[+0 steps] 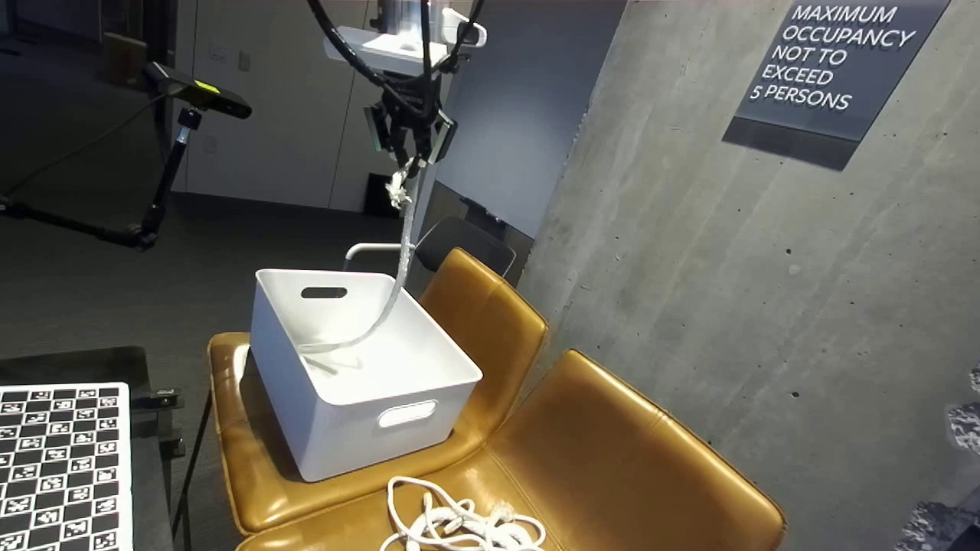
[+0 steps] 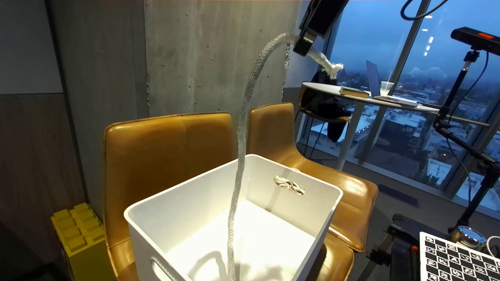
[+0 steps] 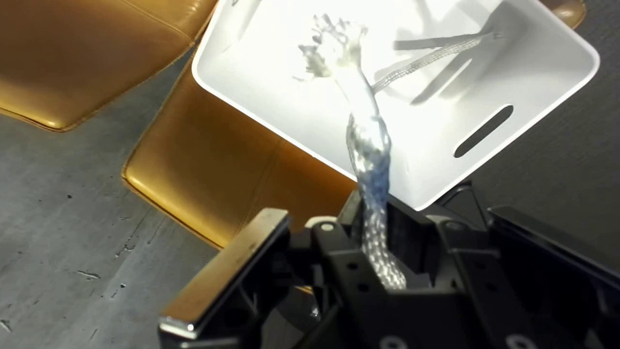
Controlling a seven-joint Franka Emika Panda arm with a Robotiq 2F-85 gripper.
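Observation:
A pale braided rope hangs from my gripper, down into the white bin on a tan leather chair. The gripper is high over the bin, shut on the rope close to its frayed end. In exterior view 2 the rope bows out in an arc from the gripper, with the frayed tip sticking out past the fingers. Seen from the wrist, the rope runs between the fingers, its tuft over the bin. Part of its lower length lies on the bin floor.
A heap of white cord lies on the neighbouring chair seat. A checkered board is at the left. A camera on a stand rises behind it. The concrete wall bounds the right side.

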